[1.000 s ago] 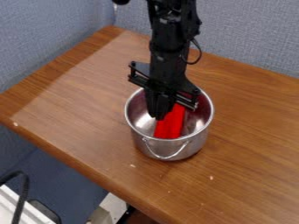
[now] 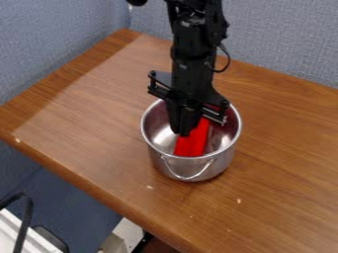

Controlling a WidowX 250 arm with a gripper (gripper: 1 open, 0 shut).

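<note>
A steel pot (image 2: 166, 163) with a wire handle stands on the wooden table (image 2: 79, 109), a little right of centre. Inside it is a red block (image 2: 192, 140), partly hidden by my black gripper (image 2: 188, 120), whose fingers reach down into the pot over the block. Whether the fingers grip the block or stand apart from it I cannot tell.
The table is clear to the left, right and back of the pot. Grey padded walls line the back and left. Past the table's front-left edge are a dark floor, a cable and pale objects.
My gripper has shifted slightly within the pot over the last second, and the visible part of the red block has changed a little. The pot stays in place.
</note>
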